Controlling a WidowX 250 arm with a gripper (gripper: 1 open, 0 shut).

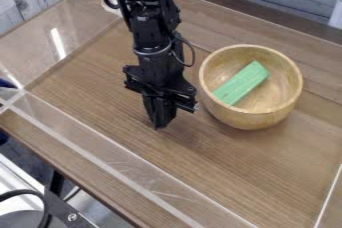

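The black robot arm reaches down from the top centre, its gripper (158, 115) low over the wooden table (160, 182), left of a round tan bowl (273, 110). The gripper appears shut, with nothing visible between its fingertips. A green block (242, 82) lies inside the bowl.
The table is bare below and left of the gripper. A clear strip or edge runs diagonally across the lower left, with black cables at the bottom left corner. A white object is partly visible at the top, behind the arm.
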